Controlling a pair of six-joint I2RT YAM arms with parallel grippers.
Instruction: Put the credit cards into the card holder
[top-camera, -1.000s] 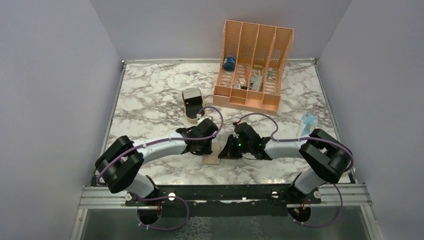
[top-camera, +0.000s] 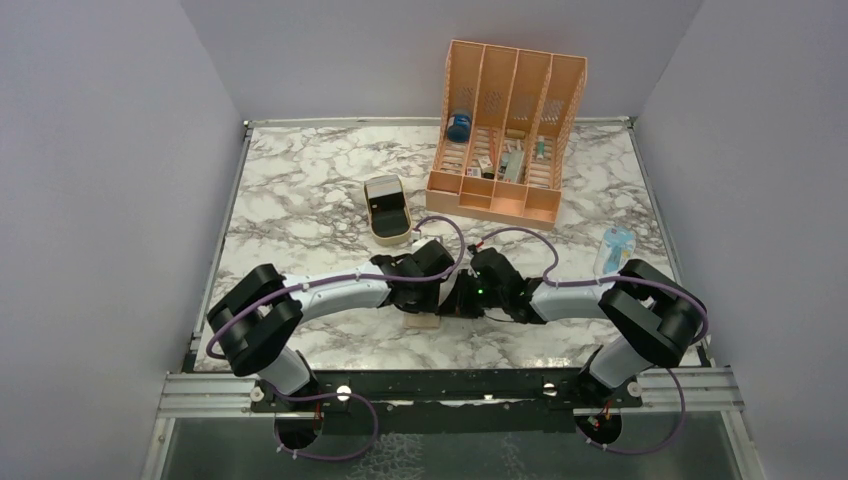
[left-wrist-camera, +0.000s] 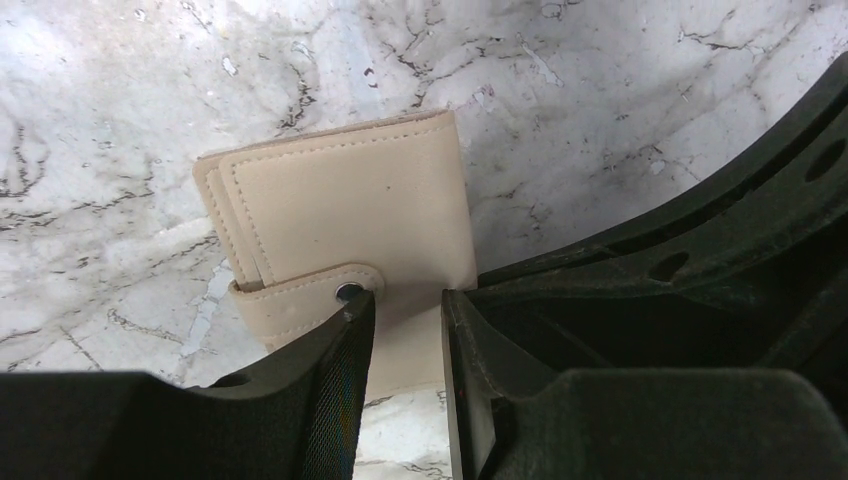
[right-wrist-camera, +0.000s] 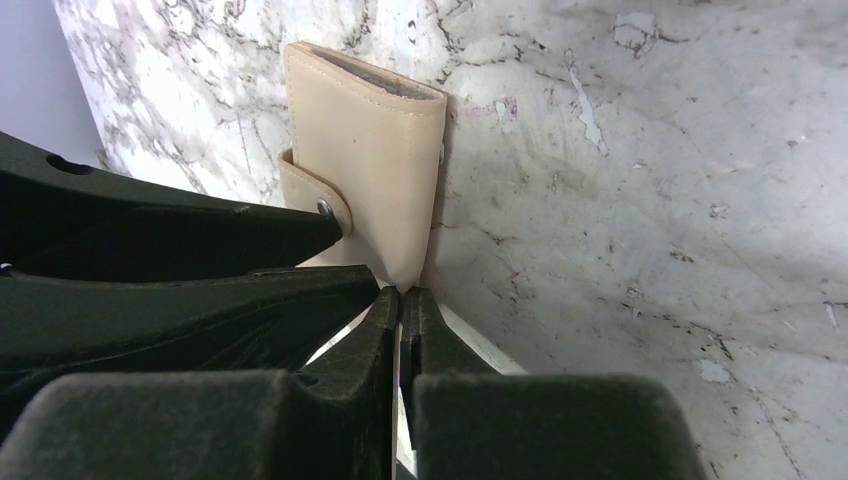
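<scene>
A beige leather card holder (left-wrist-camera: 340, 205) with a snap strap lies on the marble table, mostly under my grippers in the top view (top-camera: 421, 320). My left gripper is over its snap, fingers part open, one each side of a stretch of beige leather. My right gripper is shut at the holder's edge; whether it pinches any leather is hard to tell. I cannot make out any credit cards.
An open tan case (top-camera: 388, 220) stands behind the grippers. A peach organizer (top-camera: 494, 210) with assorted items is at the back right, and a pale blue package (top-camera: 615, 250) lies on the right. The back left of the table (top-camera: 290, 190) is clear.
My left gripper has moved right over the card holder, toward my right gripper, covering more of the holder. The right arm has shifted very slightly.
</scene>
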